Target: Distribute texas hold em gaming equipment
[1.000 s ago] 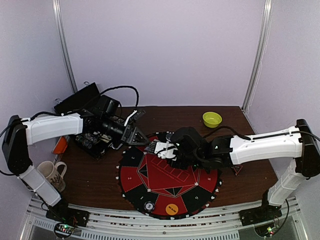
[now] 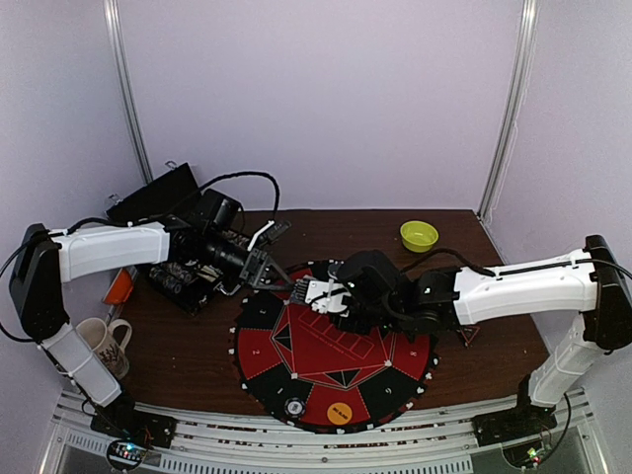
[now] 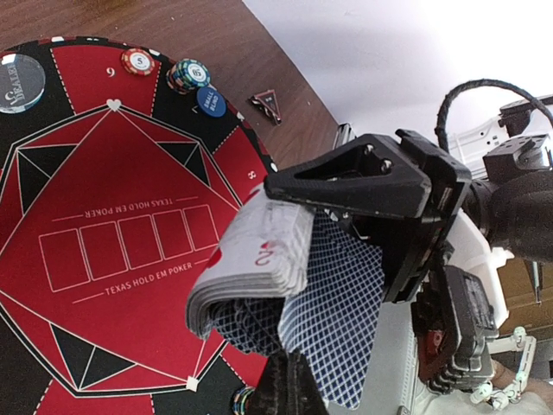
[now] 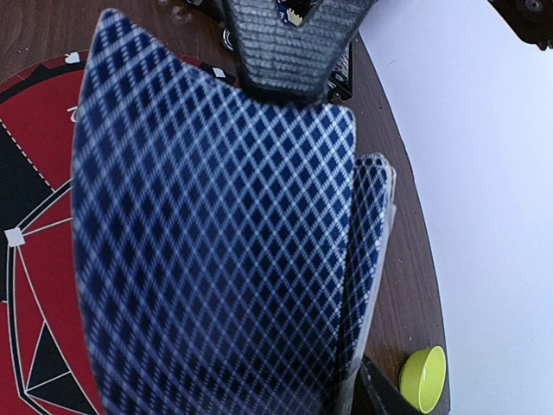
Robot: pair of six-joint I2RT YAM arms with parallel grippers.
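Observation:
My right gripper is shut on a deck of playing cards [image 3: 246,259] with blue backs, over the round red and black poker mat [image 2: 341,395]. The deck is bent, and a blue-backed card [image 3: 333,320] fans away from it. At the bottom of the left wrist view my left gripper is shut beside that card. Whether a card edge lies between its tips cannot be made out. The deck's blue back [image 4: 207,225] fills much of the right wrist view, with a dark left finger [image 4: 294,47] against its top edge.
Chip stacks [image 3: 187,75], a small blind button [image 3: 211,101] and a clear dealer disc [image 3: 21,84] lie on the mat. A yellow-green bowl [image 2: 419,236] stands at the back right, a mug [image 2: 105,346] at the front left. An open black case [image 2: 158,197] sits at the back left.
The left arm has shifted very slightly toward the right. The right arm and the deck hold still.

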